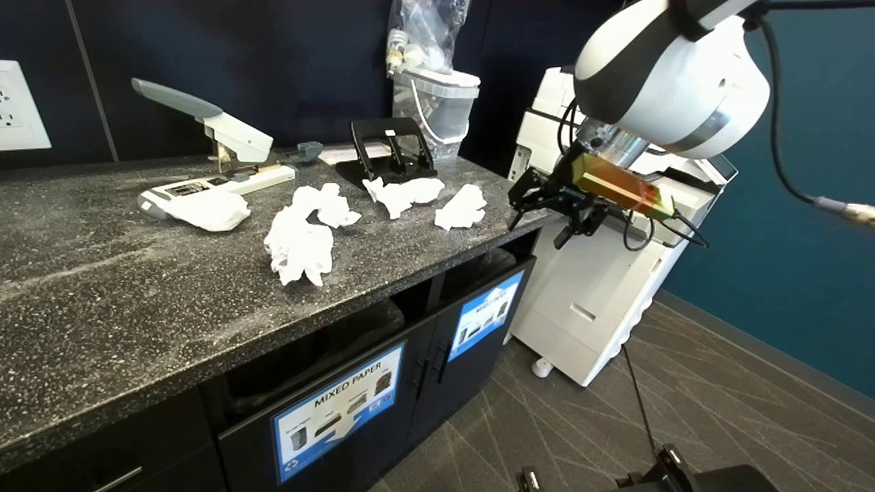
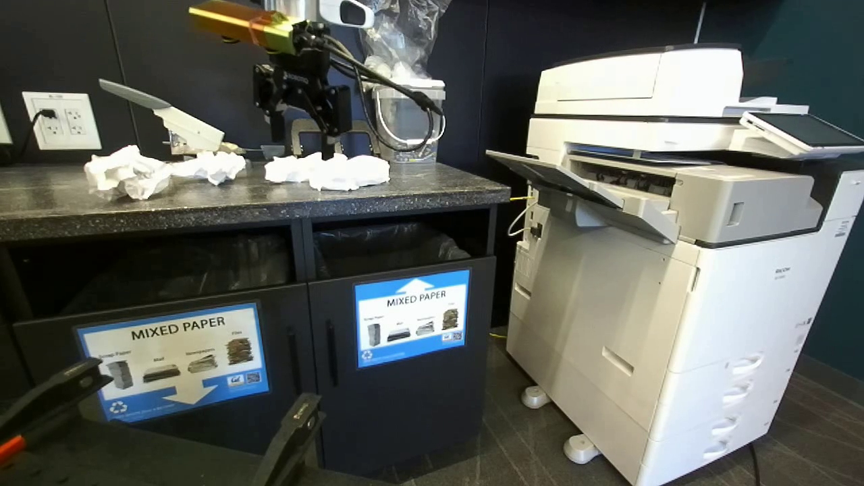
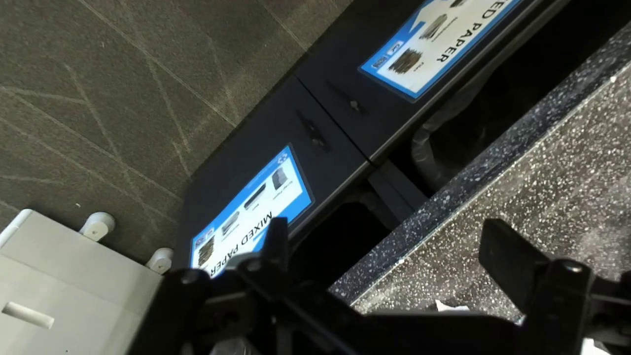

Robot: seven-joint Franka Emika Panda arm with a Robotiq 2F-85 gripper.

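Several crumpled white papers lie on the dark speckled counter [image 1: 123,270]: a large clump [image 1: 299,246] in the middle, one [image 1: 403,195] before the hole punch, one [image 1: 461,206] near the right end, and one [image 1: 214,210] against the stapler. My black gripper [image 1: 537,229] hangs above the counter's front edge, apart from the nearest paper. In the wrist view the fingers [image 3: 511,260] stand wide apart, the gripper open over the counter's front edge with nothing between them. Bits of white paper [image 3: 450,306] show at the bottom there, mostly hidden by the gripper.
Below the counter are two bin openings [image 2: 389,243] with "MIXED PAPER" signs [image 2: 413,317]. A stapler [image 1: 238,135], a black hole punch [image 1: 389,147] and a clear bucket [image 1: 435,111] stand along the back. A large white printer [image 2: 599,324] stands to the right.
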